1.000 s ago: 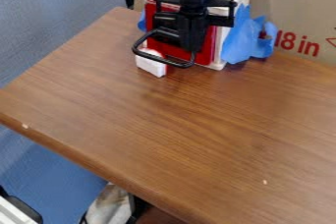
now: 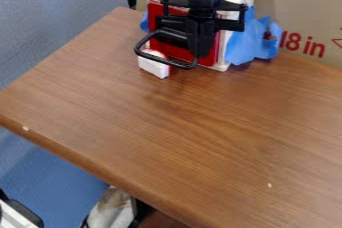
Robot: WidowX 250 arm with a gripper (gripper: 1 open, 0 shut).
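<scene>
My black gripper (image 2: 190, 44) is at the back of the wooden table (image 2: 160, 137), in front of a white box with a red front panel (image 2: 163, 19) and blue plastic (image 2: 254, 37) around it. A small white block (image 2: 154, 66) sits under the gripper's looped black frame, at the left. Whether the fingers are open or shut, or hold anything, I cannot tell from this view.
Most of the tabletop toward the front is clear. A cardboard sheet (image 2: 301, 12) with red print stands behind at the right. Blue-grey padding (image 2: 47, 22) lies beyond the table's left edge.
The gripper and arm have shifted very slightly; otherwise the scene looks the same.
</scene>
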